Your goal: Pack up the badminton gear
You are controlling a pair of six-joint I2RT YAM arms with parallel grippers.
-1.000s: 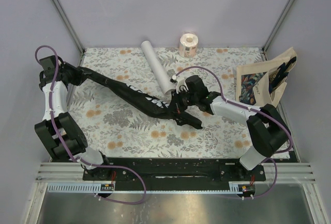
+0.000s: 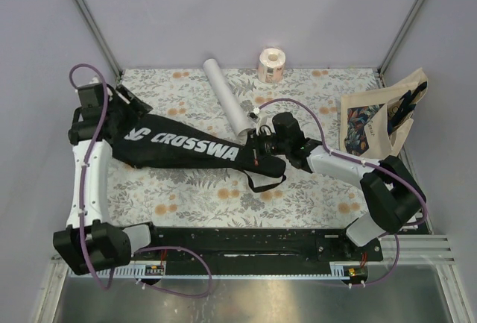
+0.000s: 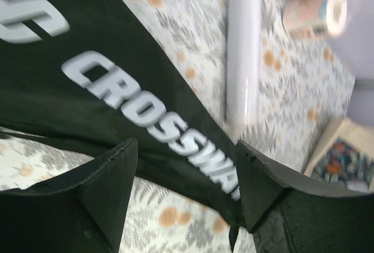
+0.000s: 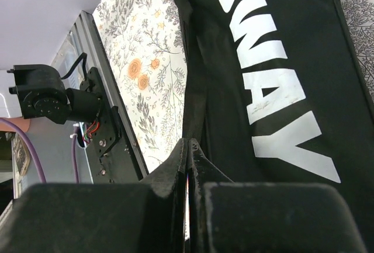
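A long black cover (image 2: 192,144) with white CROSSWAY lettering lies diagonally across the patterned cloth, its strap (image 2: 264,187) looped near the right end. My left gripper (image 2: 128,99) is open above the cover's left end; the left wrist view shows the cover (image 3: 158,113) below its spread fingers (image 3: 120,168). At the cover's right part, my right gripper (image 2: 253,144) is shut. In the right wrist view a fold of the cover (image 4: 196,89) runs up to the closed fingertips (image 4: 182,153); whether fabric is pinched between them cannot be told. No racket shows outside the cover.
A white tube (image 2: 226,99) lies behind the cover, close to my right gripper. Further back stands a roll (image 2: 271,65) with a pale, orange-marked wrapper. An open beige tote bag (image 2: 380,130) sits at the right edge. Cloth in front of the cover is clear.
My left gripper has let go of the cover's left end and moved right. The cover, stretched narrow before, has spread wide with its lettering showing. The right arm has shifted slightly.
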